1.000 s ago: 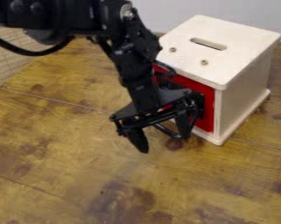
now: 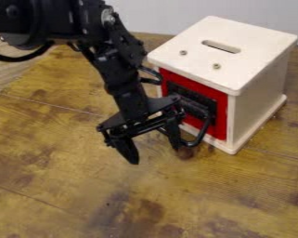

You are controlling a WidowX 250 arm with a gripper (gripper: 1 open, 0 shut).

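A white wooden box point(image 2: 254, 98) with a slot and two knobs on top stands at the upper right; its front panel point(image 2: 217, 125) is red with a dark centre. My black arm reaches down from the upper left, and the gripper point(image 2: 155, 139) hangs in front of the box's lower left front, near the floor. One finger points down-left, the other toward the box, apart from each other. Whether anything is between them is hard to make out. A dark cable or loop hangs by the panel.
The wooden floor point(image 2: 58, 177) is clear at the left and in the foreground. A white wall runs along the back.
The arm and gripper have shifted left, away from the box, uncovering more of the red front. The box has not moved.
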